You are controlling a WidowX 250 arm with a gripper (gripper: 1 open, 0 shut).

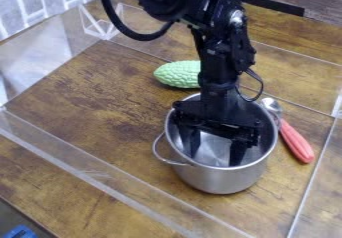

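Note:
The black robot arm reaches down from the top, its gripper [219, 140] lowered inside a steel pot [222, 177] on the wooden table. The two black fingers are spread apart, open, within the pot's rim. Nothing can be clearly seen between them; part of the pot's inside is hidden behind the gripper.
A green knobby corn-like object [178, 74] lies behind the pot. A red-handled utensil [297, 140] lies to its right. The left of the table [87, 132] is bare, edged by clear borders. A blue object [19, 230] is at the bottom-left corner.

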